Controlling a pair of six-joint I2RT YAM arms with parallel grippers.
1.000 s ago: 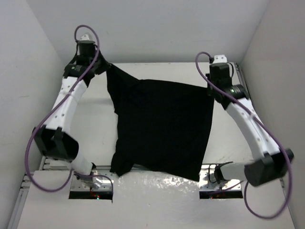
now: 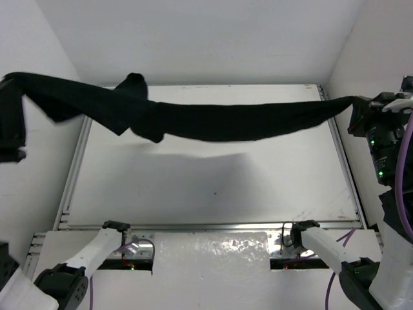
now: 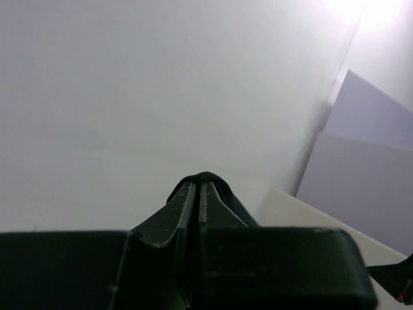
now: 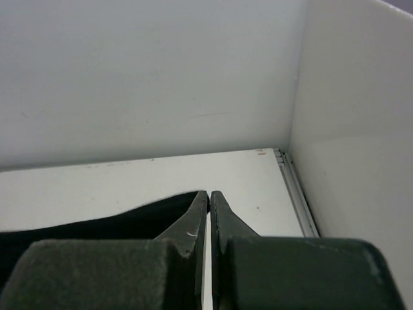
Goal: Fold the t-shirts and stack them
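A black t-shirt (image 2: 226, 121) hangs stretched in a long band above the white table (image 2: 213, 187) in the top view, drooping slightly, with a bunched part left of centre. Its left end goes to my left gripper at the far left, mostly out of the top view; in the left wrist view the fingers are shut on dark cloth. Its right end meets my right gripper at the right side, shut on the cloth's corner in the right wrist view.
White walls (image 2: 200, 39) enclose the table at back and sides. The table surface below the cloth is bare, with a shadow on it. A metal rail (image 2: 213, 226) runs along the front edge.
Both arms have moved outward to the sides and lifted the shirt. It was spread over the table to the front edge and now hangs stretched across the back in the air.
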